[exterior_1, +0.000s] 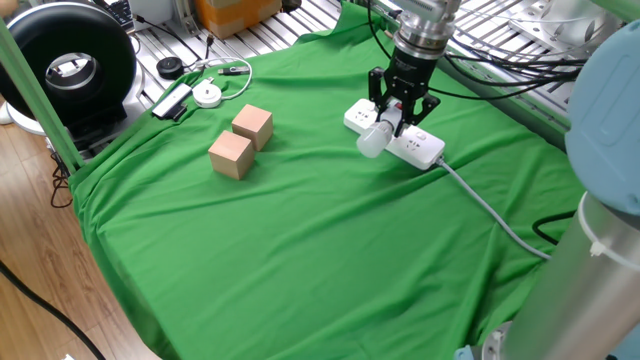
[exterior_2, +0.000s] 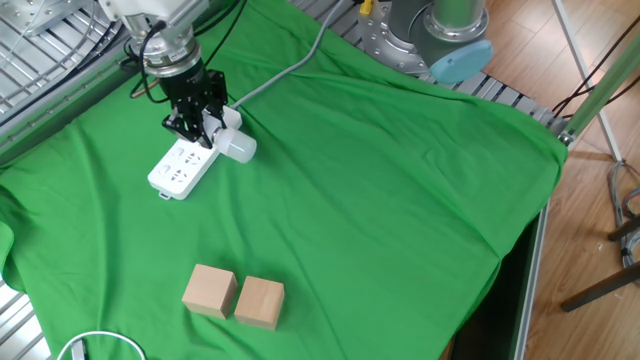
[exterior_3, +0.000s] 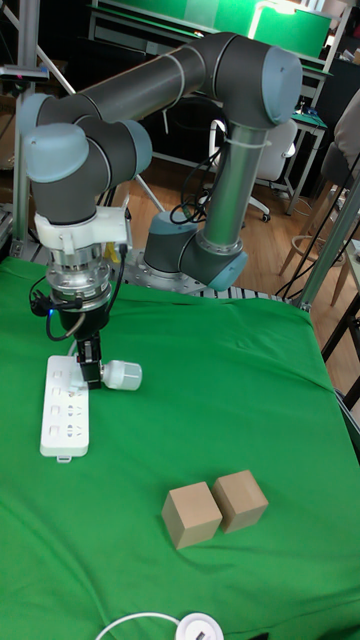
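A white power strip (exterior_1: 420, 148) lies on the green cloth, its grey cord running from one end. Directly above it my gripper (exterior_1: 396, 112) points down, its black fingers (exterior_2: 185, 126) shut on a white bulb-shaped piece (exterior_1: 374, 140). The bulb's frosted round end (exterior_3: 125, 375) sticks out sideways past the strip's edge, roughly level. Its base is mostly covered by the fingers, and whether it touches the strip cannot be made out.
Two wooden cubes (exterior_1: 233, 157) (exterior_3: 241, 499) stand close together on the cloth, apart from the strip. A white round charger (exterior_1: 207, 94) with a cable lies beyond them. The cloth's middle is clear. Black cables (exterior_1: 520, 75) hang behind the gripper.
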